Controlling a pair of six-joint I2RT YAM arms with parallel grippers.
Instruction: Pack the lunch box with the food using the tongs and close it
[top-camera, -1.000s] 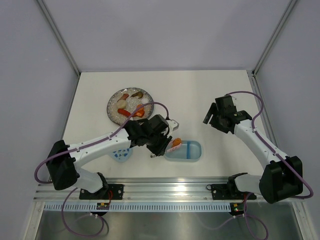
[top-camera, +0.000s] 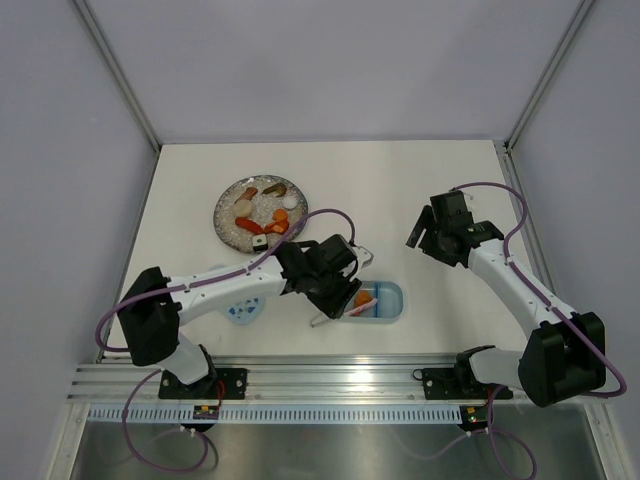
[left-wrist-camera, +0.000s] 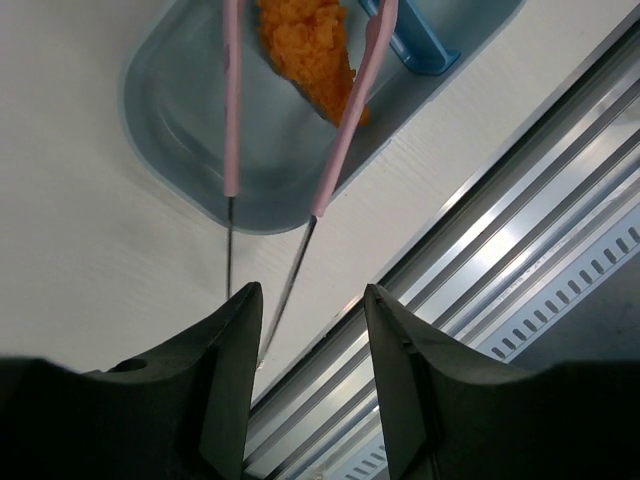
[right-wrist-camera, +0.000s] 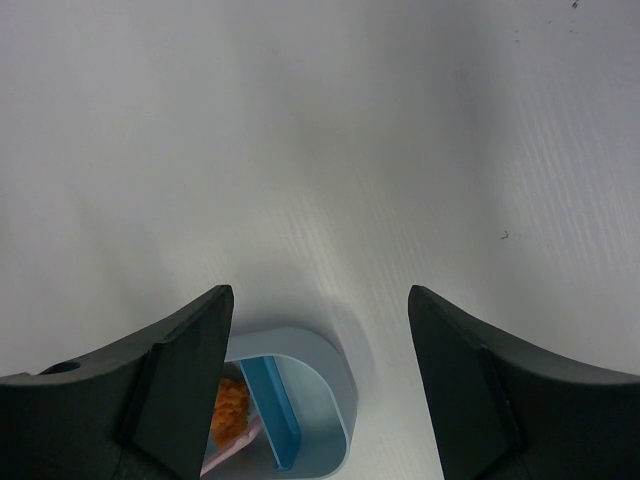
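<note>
The blue lunch box (top-camera: 388, 302) sits near the front edge, a blue divider (right-wrist-camera: 270, 410) inside. An orange fried piece (left-wrist-camera: 300, 60) lies in it. Pink-tipped metal tongs (left-wrist-camera: 336, 150) reach over and into the box, their steel arms running back toward my left gripper. That gripper is part open above the box; whether it touches the tongs is unclear. My right gripper (top-camera: 419, 230) stands open above the table to the box's upper right, nothing between its fingers.
A round patterned plate (top-camera: 225, 205) with several food pieces is at the back left. A pale blue lid with printed pictures (top-camera: 243, 312) lies left of the box, partly under the left arm. The back right of the table is clear.
My left gripper has moved right over the box, and the orange piece, earlier held up at the tongs' tips, now lies in the box. The right arm is still.
</note>
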